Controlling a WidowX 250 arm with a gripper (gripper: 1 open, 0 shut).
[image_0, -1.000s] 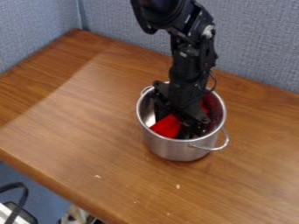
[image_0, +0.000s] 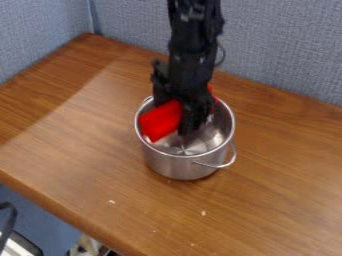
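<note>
A steel pot (image_0: 187, 160) with a wire handle stands on the wooden table (image_0: 80, 130). My black gripper (image_0: 185, 108) reaches down from above into the pot's upper part, over a red object (image_0: 159, 121) that leans at the pot's left side. A smaller bit of red shows behind the gripper at the right. The fingers are dark and overlap the red object; whether they grip it cannot be made out.
The table is clear to the left and right of the pot. A grey fabric wall stands behind it. The table's front-left edge drops to a blue floor with cables and some items.
The arm has moved left and up, and the pot has shifted left with it. The red object now shows higher, at the pot's left rim.
</note>
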